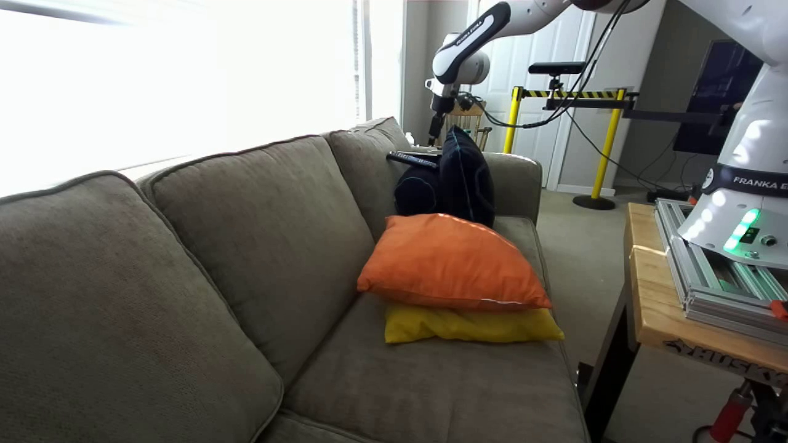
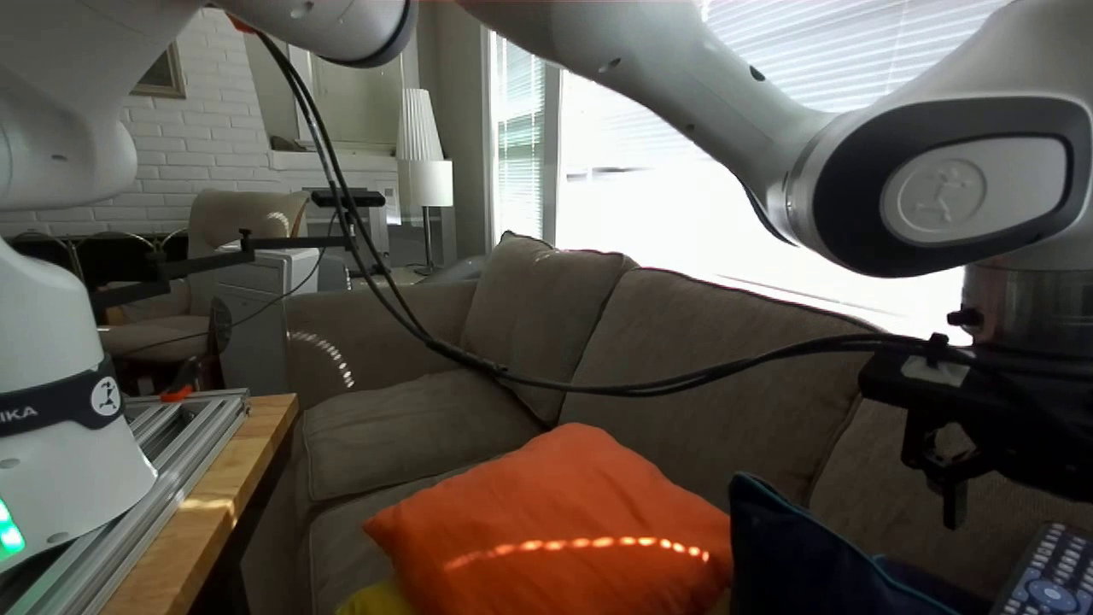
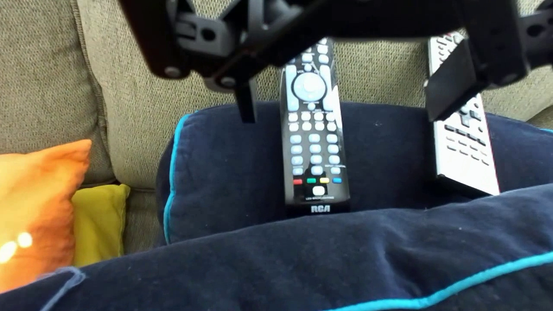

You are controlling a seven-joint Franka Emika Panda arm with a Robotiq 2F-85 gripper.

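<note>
My gripper is open in the wrist view, its two fingers wide apart with nothing held between them. Below and between the fingers, a black RCA remote [image 3: 311, 155] with pale buttons lies on a dark navy pillow [image 3: 233, 160]; its far end is hidden behind the gripper. A silver remote [image 3: 464, 150] rests to the right on the same pillow, partly covered by the right finger [image 3: 452, 83]. In exterior view 1 the gripper [image 1: 434, 131] hangs above the navy pillows, near the black remote [image 1: 411, 159]. A remote [image 2: 1050, 579] shows at the lower right of exterior view 2.
A second navy pillow [image 1: 466, 177] stands upright in front of the remotes. An orange pillow [image 1: 450, 262] lies over a yellow one [image 1: 473, 325] on the couch seat. The couch backrest [image 1: 258, 221] runs behind. A wooden table [image 1: 672, 295] carries the arm's base.
</note>
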